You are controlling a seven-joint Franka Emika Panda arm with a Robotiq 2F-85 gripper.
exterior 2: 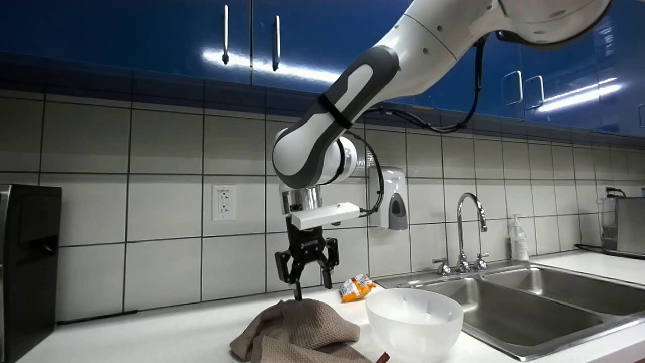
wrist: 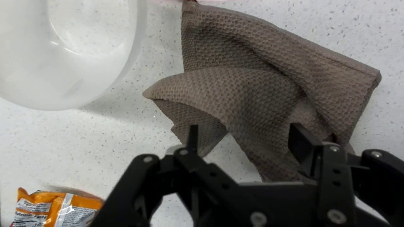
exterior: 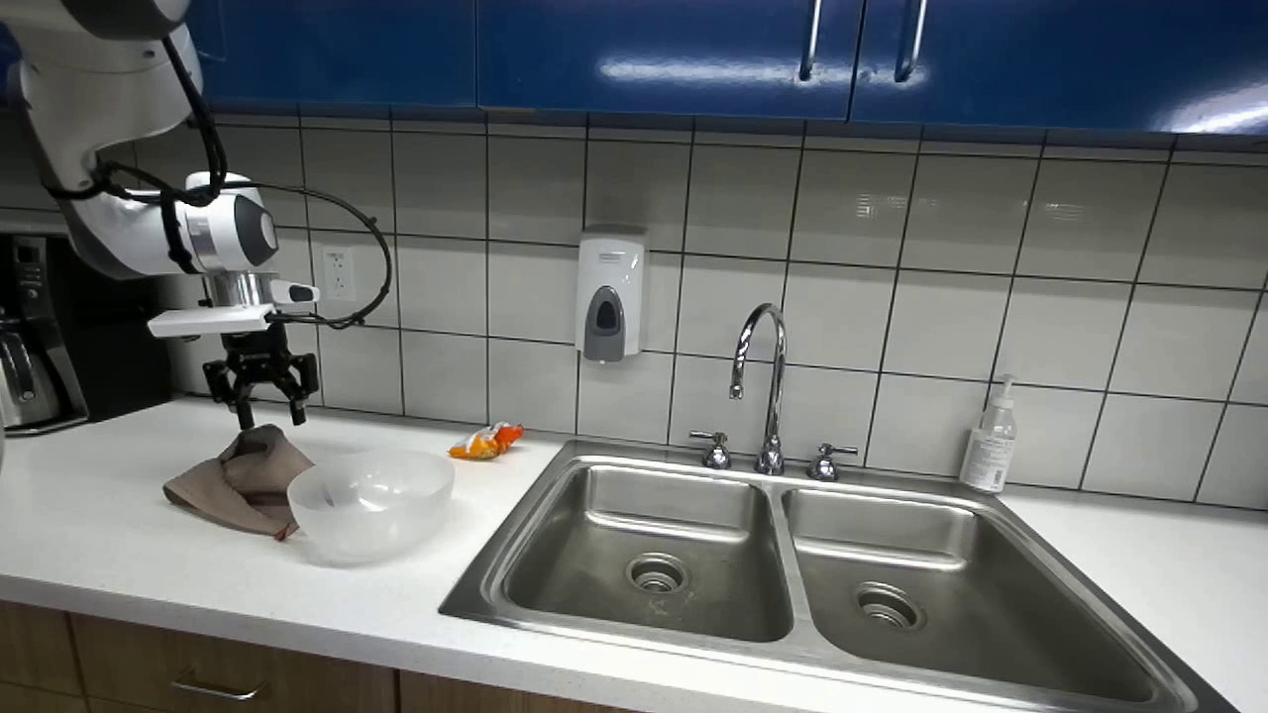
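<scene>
A brown textured cloth (exterior: pixel 244 481) lies crumpled on the counter, its folds peaking just under my gripper (exterior: pixel 272 416). In the wrist view the same cloth (wrist: pixel 242 90) spreads below the parted fingers (wrist: pixel 193 138), with no part of it clearly pinched. My gripper (exterior 2: pixel 313 290) is open; in exterior view 2 one fingertip reaches down to the top of the cloth (exterior 2: pixel 308 320), and whether it touches is hard to tell. Close beside the cloth stands a translucent white bowl (exterior: pixel 370 505), with nothing visible inside it.
An orange snack bag (exterior: pixel 484 442) rests near the tiled wall, behind the bowl. The double sink (exterior: pixel 787 559) with its faucet (exterior: pixel 773 392) occupies the counter to the right. A black coffee maker (exterior: pixel 89 339) stands at the left end.
</scene>
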